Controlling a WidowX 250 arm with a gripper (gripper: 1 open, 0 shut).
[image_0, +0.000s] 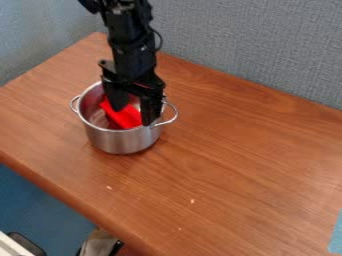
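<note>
A steel pot (123, 140) with two side handles stands on the wooden table (227, 170), left of centre. Inside it lies a red object (123, 116). My black gripper (134, 106) reaches down into the pot from above, open, with its fingers either side of the red object, which it partly hides. Whether the fingertips touch it cannot be seen.
The table is clear to the right of the pot. A grey padded wall runs behind it. The table's left front edge drops to a blue floor, with some small items at the bottom left.
</note>
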